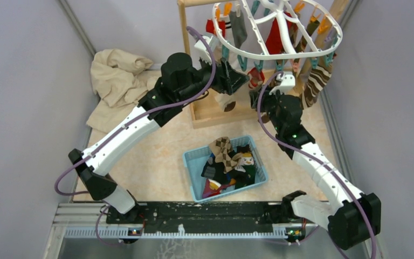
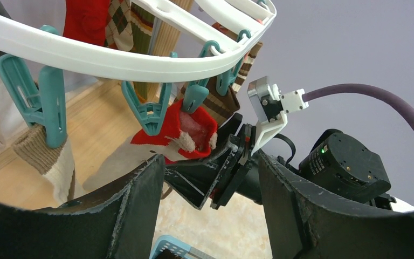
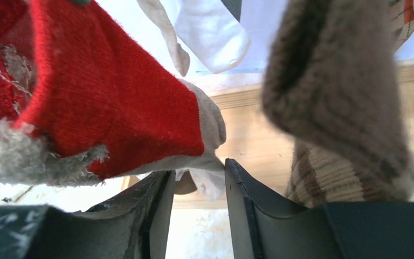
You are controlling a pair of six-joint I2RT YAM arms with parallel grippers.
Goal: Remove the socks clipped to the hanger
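Observation:
A red and white sock [image 2: 180,129] hangs from teal clips on the white hanger [image 1: 259,56]. It fills the left of the right wrist view, its pale edge across the fingertips [image 3: 232,167]. My right gripper is partly open at that sock; whether fabric lies between its fingers is hard to tell. My left gripper stands open, facing the red sock and the right gripper, with nothing gripped. Left of it, a beige-cuffed sock [image 2: 48,156] hangs from a teal clip [image 2: 54,102]. Striped [image 1: 317,81] and grey socks [image 1: 238,29] hang around the hanger.
A blue basket [image 1: 187,171] holding several socks stands on the table below. The wooden stand [image 1: 205,120] is behind the hanging socks. Beige cloth [image 1: 116,81] lies at the left. A blurred brown sock [image 3: 334,91] hangs close to the right wrist camera.

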